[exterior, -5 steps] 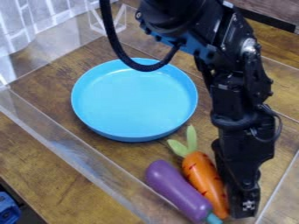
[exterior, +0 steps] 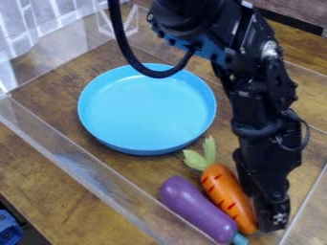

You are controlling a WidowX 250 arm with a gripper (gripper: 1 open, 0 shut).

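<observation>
An orange toy carrot (exterior: 227, 196) with pale green leaves lies at the bottom right, beside a purple toy eggplant (exterior: 194, 206). The black gripper (exterior: 266, 206) reaches down right next to the carrot's right side, its lower end close against it. Whether the carrot is between the fingers cannot be told, as the gripper body hides that side.
A blue plate (exterior: 141, 107) sits on the wooden surface at upper left of the toys. Clear plastic walls run along the left and across the lower left. A blue object sits in the bottom-left corner.
The lower part of the gripper has shifted slightly; the carrot and eggplant have moved very little.
</observation>
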